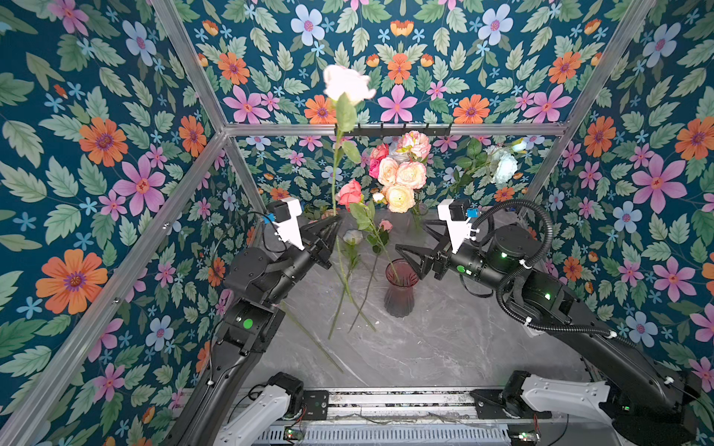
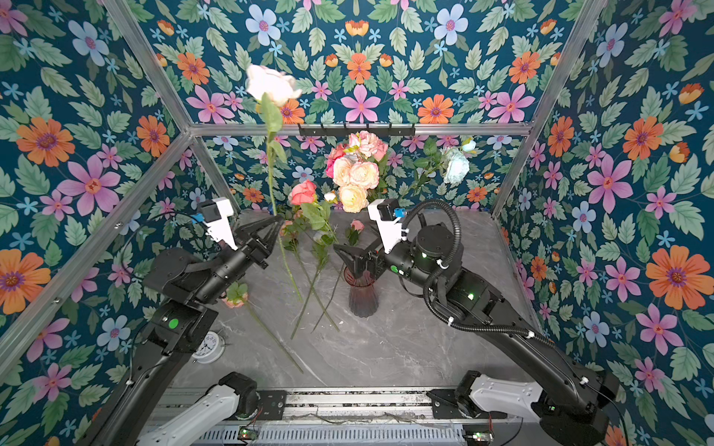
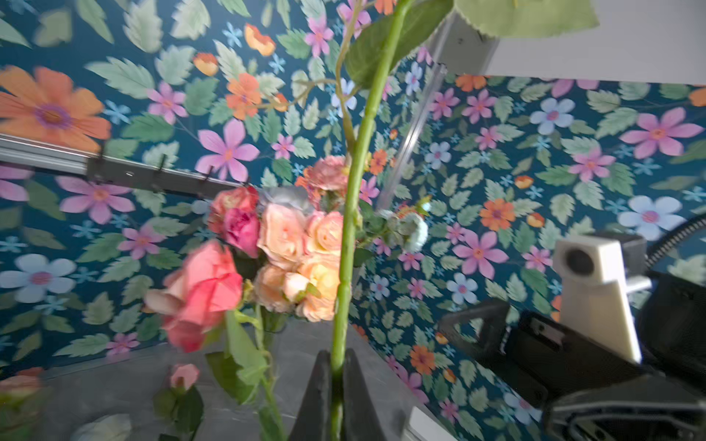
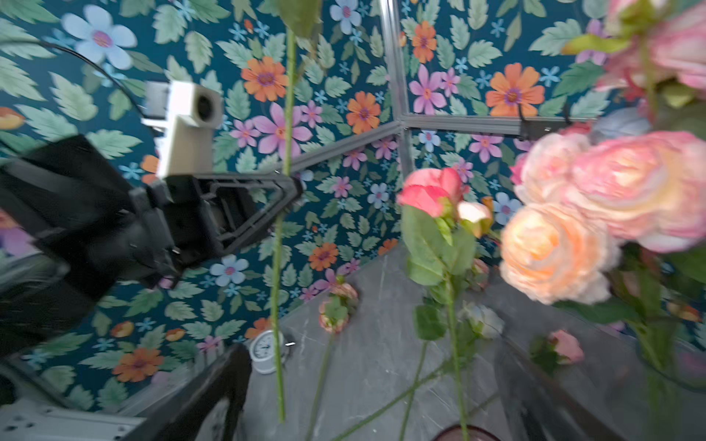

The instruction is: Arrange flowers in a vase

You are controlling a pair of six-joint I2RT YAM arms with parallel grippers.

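A long-stemmed white rose (image 1: pixel 348 84) stands upright in the air, my left gripper (image 1: pixel 337 224) shut on its stem (image 3: pixel 345 279). In the right wrist view the stem's lower end hangs free below the left fingers. The ribbed reddish vase (image 1: pixel 399 299) stands mid-table, with the stem of a coral rose (image 4: pixel 430 192) in it, leaning left. My right gripper is open close to the vase's rim, nothing held between its fingers. In the top right view it covers part of the rim.
Several flowers, among them a small white one (image 4: pixel 481 321) and a pinkish one (image 2: pixel 236 295), lie left of the vase. Behind stands a pink and peach bouquet (image 1: pixel 400 174); a pale blue flower (image 1: pixel 504 167) is at back right. A white dial (image 2: pixel 209 347) sits front left. The front right table is clear.
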